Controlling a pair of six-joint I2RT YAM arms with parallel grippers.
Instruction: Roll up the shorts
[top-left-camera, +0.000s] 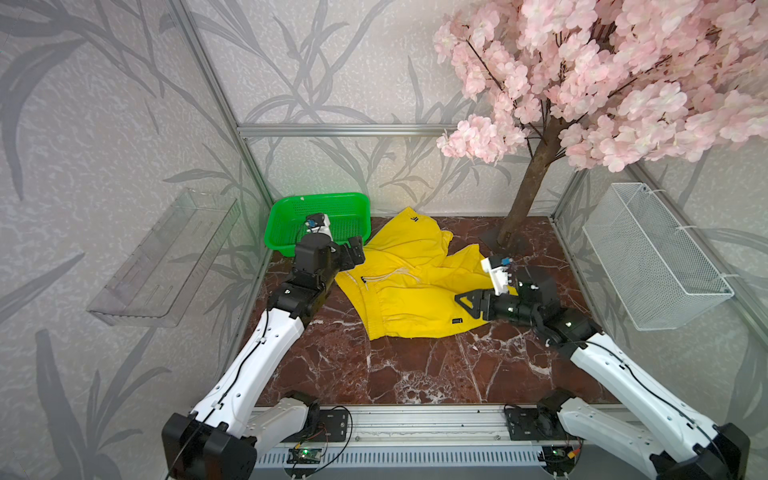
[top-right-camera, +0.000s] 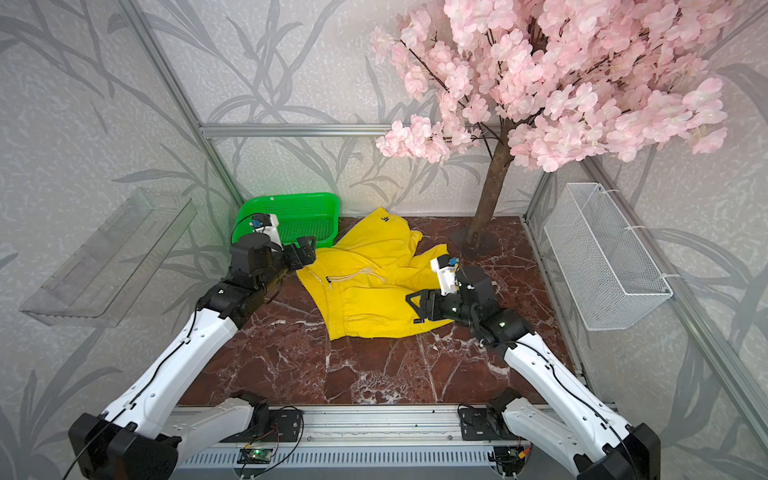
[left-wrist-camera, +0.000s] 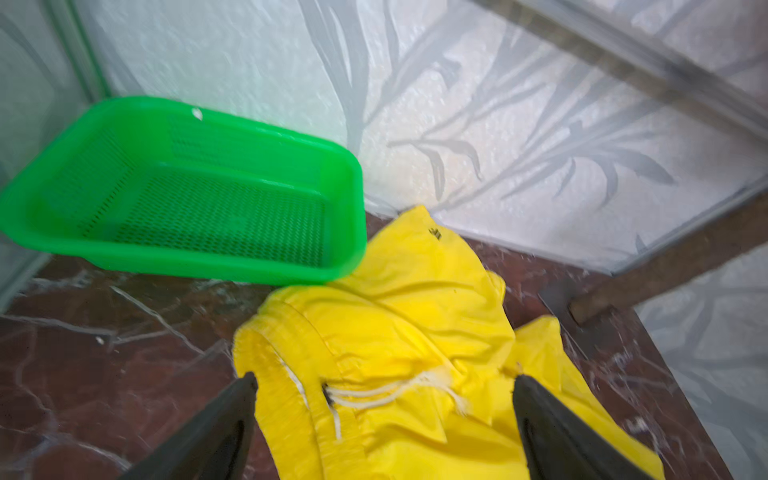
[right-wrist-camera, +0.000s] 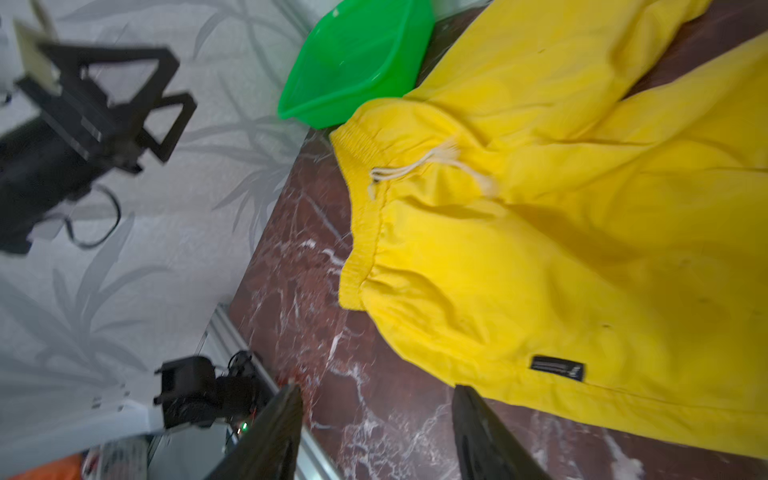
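Yellow shorts (top-left-camera: 416, 300) lie loosely spread and rumpled on the dark red marble table, the waistband with its white drawstring (left-wrist-camera: 392, 393) toward the left. One leg reaches back toward the wall; a small black label (right-wrist-camera: 557, 367) shows near the front edge. My left gripper is open above the waistband's left end, nothing between its fingers. Over the front right part of the shorts hovers my right gripper, also open and empty. The far right end of the shorts is partly hidden by the right arm in the top views.
A green basket (top-left-camera: 276, 240) stands at the back left, close against the shorts' left side. The tree trunk (top-left-camera: 524, 200) rises at the back right. A wire basket hangs on the right side wall, a clear plastic bin on the left. The front strip of marble (top-left-camera: 416, 376) is clear.
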